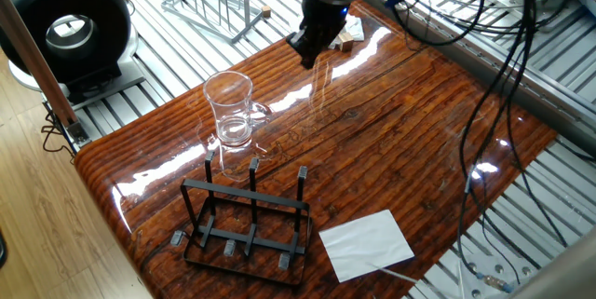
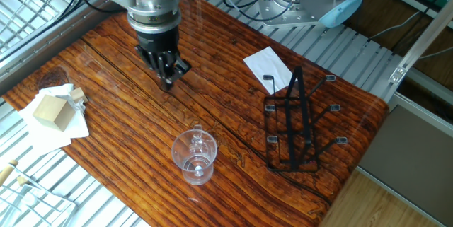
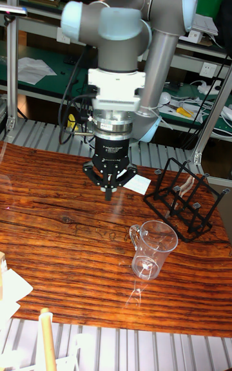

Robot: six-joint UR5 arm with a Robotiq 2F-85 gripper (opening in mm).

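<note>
A clear glass mug [image 1: 230,113] with a handle stands upright on the glossy wooden table [image 1: 372,131]. The black wire rack [image 1: 250,237], with several upright prongs, is on the table near the mug. My black gripper [image 2: 167,80] points down above the table, clear of both the mug and the rack. The third exterior view has the gripper [image 3: 107,194] behind and left of the mug [image 3: 152,250], with the rack [image 3: 189,199] to the right. No object shows in its grasp. Its dark fingers blend together, so their opening is unclear.
A white sheet [image 1: 367,245] lies beside the rack. At another table edge, a wooden block [image 2: 54,112] rests on white paper. Cables [image 1: 521,103] hang from the arm on the right in the first exterior view. Bare tabletop surrounds the mug.
</note>
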